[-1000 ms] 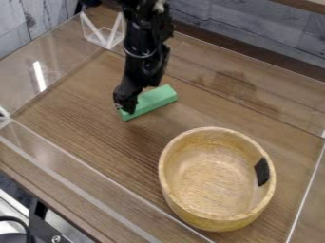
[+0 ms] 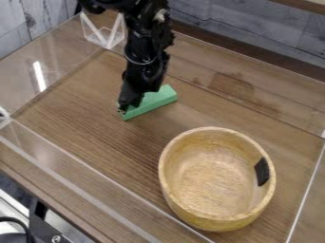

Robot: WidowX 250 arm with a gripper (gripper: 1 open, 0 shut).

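Note:
My black gripper (image 2: 133,95) reaches down from the top of the view onto a flat green block (image 2: 155,102) lying on the wooden table (image 2: 89,133). The fingertips are at the block's left part, low over it or touching it; which, I cannot tell. The fingers look shut, with nothing clearly between them.
A large pale yellow round tub (image 2: 216,185) stands at the front right. A clear plastic object (image 2: 102,28) sits at the back left. The table's left is clear, and a wall bounds the back right.
Over the last second my gripper has moved a little to the right over the green block, which looks unmoved.

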